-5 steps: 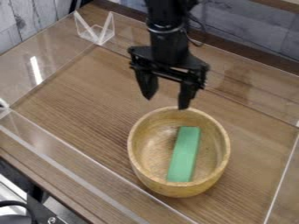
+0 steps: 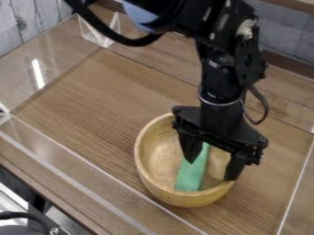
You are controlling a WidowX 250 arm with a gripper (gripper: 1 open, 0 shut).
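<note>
My black gripper (image 2: 215,144) has its two fingers spread open over a round wooden bowl (image 2: 159,165) in the lower middle of the view. One finger is at the bowl's left-middle, the other toward its right side. A green oblong object (image 2: 192,173) lies in the bowl between and below the fingers, its upper part partly hidden by the gripper. Whether the fingers touch it I cannot tell.
The wooden table (image 2: 80,110) is clear to the left and right of the bowl. A clear plastic piece (image 2: 98,27) is at the top left. A black cable runs at the bottom left.
The arm has moved toward the front and down, from behind the bowl to over it, now covering part of the bowl and the green object.
</note>
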